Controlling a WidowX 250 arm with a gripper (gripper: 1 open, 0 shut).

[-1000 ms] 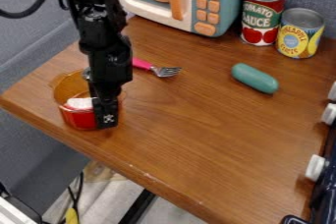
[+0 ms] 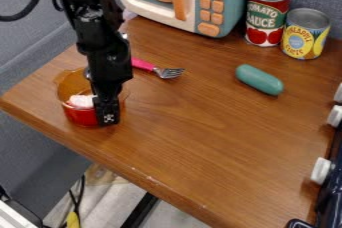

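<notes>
My black gripper (image 2: 104, 110) reaches down at the right side of a red pot (image 2: 74, 110) with an orange rim, near the table's left edge. Something white lies inside the pot, partly hidden by the gripper. Whether the fingers are open or shut on anything I cannot tell. Behind the pot lies a fork (image 2: 166, 72) with a pink handle.
A teal toy microwave (image 2: 198, 2) stands at the back, beside a tomato can (image 2: 265, 20) and a yellow can (image 2: 305, 37). A teal cylinder (image 2: 259, 80) lies at centre right. A dark appliance lines the right edge. The wooden table's (image 2: 201, 152) front is clear.
The gripper has shifted very slightly upward at the pot; otherwise little differs.
</notes>
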